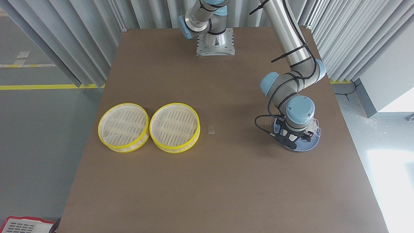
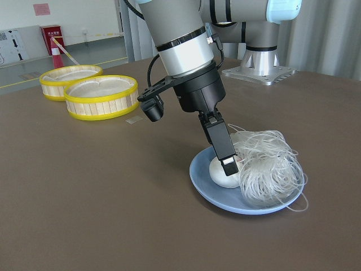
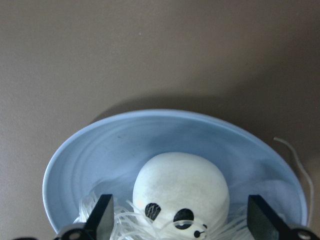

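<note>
A shallow light-blue plate [image 2: 214, 195] at the table's right holds a white rounded object [image 3: 180, 175] with a black panda-like face and a tangle of white strands [image 2: 271, 166]. My gripper is down at the plate, its two fingers either side of the white round object's lower part in the wrist view, apparently open, with strands between them. In the left camera view the gripper stands over the object beside the strands; in the front view the arm hides most of the plate's contents.
Two yellow-rimmed steamer baskets [image 1: 123, 127] [image 1: 174, 127] sit on the left half of the brown table [image 1: 217, 186]. My arm's base [image 1: 215, 48] stands at the back. The table's front and middle are clear.
</note>
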